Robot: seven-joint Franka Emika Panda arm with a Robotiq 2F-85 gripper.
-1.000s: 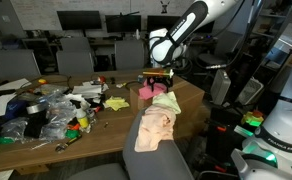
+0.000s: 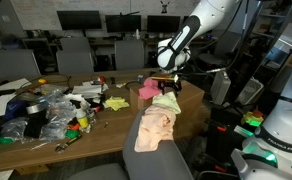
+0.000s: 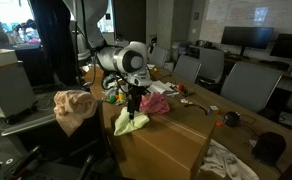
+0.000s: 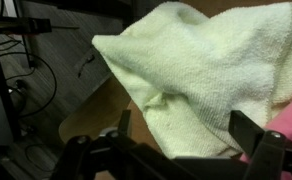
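Note:
A pale green-white cloth (image 4: pixel 201 75) fills much of the wrist view, with folds down its middle. It drapes over the cardboard box's front edge, as the cloth (image 3: pixel 131 122) shows in exterior view 2. My gripper is open above the cloth's near part, its two dark fingers wide apart. No cloth is visibly held between them. From the side, the gripper (image 3: pixel 134 100) hangs over the cloth close to the table; whether it touches cannot be told.
A pink cloth (image 2: pixel 148 89) lies beside the pale one. A peach towel (image 2: pixel 156 125) hangs over a dark seat back (image 3: pixel 61 130) in front of the table. Bags and bottles (image 2: pixel 56 120) crowd the table's other end; a yellow cloth (image 2: pixel 116 103) lies between.
In exterior view 1 my arm has shifted to the right, towards the pale cloth. The cloths look unmoved.

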